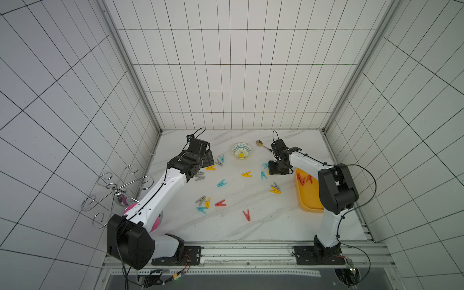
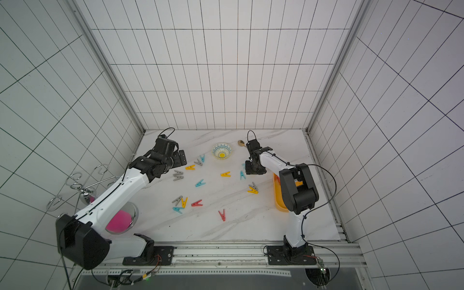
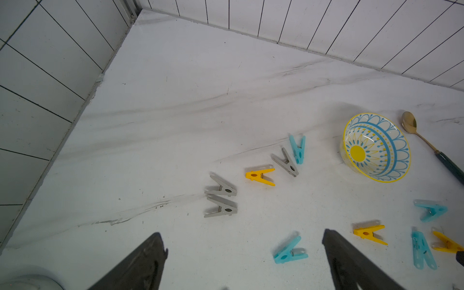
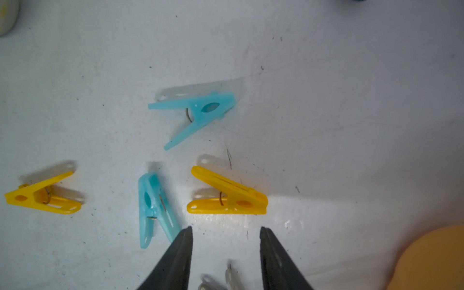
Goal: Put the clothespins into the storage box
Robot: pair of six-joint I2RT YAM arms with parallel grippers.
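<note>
Red clothespins (image 1: 301,179) lie in the orange storage box (image 1: 309,206) on the right. Many clothespins are spread over the table: a yellow one (image 4: 241,200) and two blue ones, one (image 4: 203,108) above it and one (image 4: 157,207) to its left, show in the right wrist view. My right gripper is open just above the table near this yellow pin, empty. Over the left side, my left gripper stands open and empty; a blue pin (image 3: 290,252) and grey pins (image 3: 223,206) lie beneath its view.
A patterned bowl (image 3: 376,147) and a spoon (image 3: 410,123) lie at the back. Red pins (image 1: 247,215) lie towards the front. A metal rack (image 1: 116,191) with something pink stands at the left edge. The back left of the table is clear.
</note>
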